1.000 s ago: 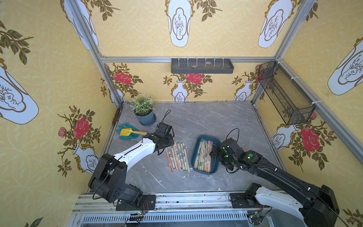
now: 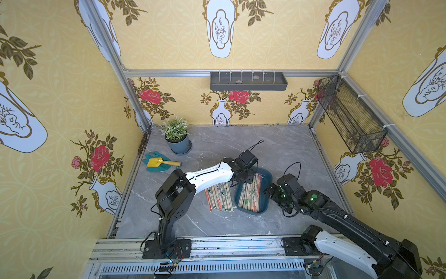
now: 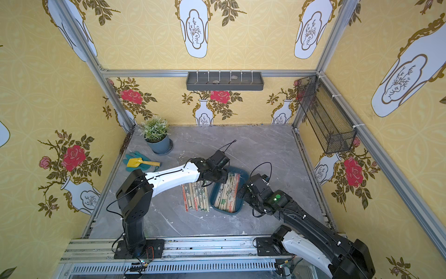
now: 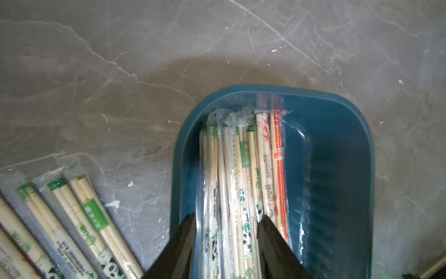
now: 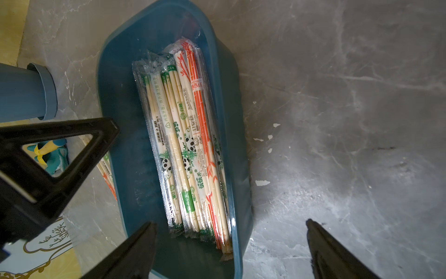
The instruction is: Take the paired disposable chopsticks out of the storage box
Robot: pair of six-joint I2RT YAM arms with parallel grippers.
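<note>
The blue storage box point(image 2: 265, 206) stands on the grey table with several wrapped chopstick pairs point(image 2: 250, 192) inside. In the left wrist view, those pairs point(image 4: 239, 174) lie side by side against the box's left wall; the right part of the box's floor is bare. My left gripper is above the box, its fingers apart over the chopsticks and holding nothing. My right gripper is at the box's right side, fingers spread wide with nothing held. Left of the box, more wrapped pairs point(image 2: 218, 196) lie in a row on the table.
A potted plant point(image 2: 176, 134) stands at the back left, near a yellow shovel point(image 2: 155, 162) on a teal piece point(image 2: 158, 168). A wire basket point(image 2: 353, 116) hangs on the right wall and a grey shelf point(image 2: 248, 86) at the back. The back right table is clear.
My left gripper has swung right, from beyond the row of pairs on the table to over the box. The right gripper has shifted slightly right. The chopsticks look unmoved.
</note>
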